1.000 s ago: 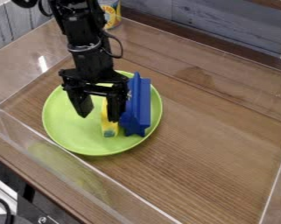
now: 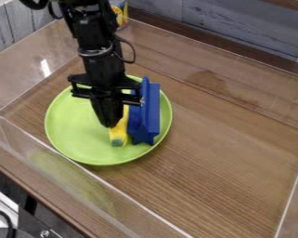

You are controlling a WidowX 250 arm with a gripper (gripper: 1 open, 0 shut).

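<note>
A green plate (image 2: 79, 138) lies on the wooden surface at left centre. On it sit a yellow object (image 2: 118, 135) with a pale end and, just right of it, a blue object (image 2: 148, 112). The black robot gripper (image 2: 111, 119) reaches down from the top over the plate, its fingertips low at the upper part of the yellow object and hiding some of it. Whether anything is between the fingers cannot be told from this view.
Bare wood (image 2: 226, 158) fills the right side. Clear plastic-like walls edge the left and lower left. A small yellow item (image 2: 120, 16) stands at the back, behind the arm. A dark cable lies in the bottom left corner.
The gripper's fingers have drawn closer together over the yellow object, uncovering a little more of the plate at left. The plate and the objects on it look unmoved.
</note>
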